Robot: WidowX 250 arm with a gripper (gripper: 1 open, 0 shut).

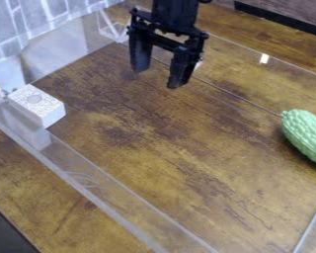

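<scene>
My black gripper [166,55] hangs at the top centre above the wooden tray floor, open, with two dark fingers pointing down and apart. A green bumpy vegetable [306,135] lies at the right edge. A white block [37,107] rests at the left, against the clear wall.
Clear plastic walls border the wooden floor [161,168] on the left and toward the back and right. A white cloth or curtain [23,25] is at the top left. The middle of the floor is bare.
</scene>
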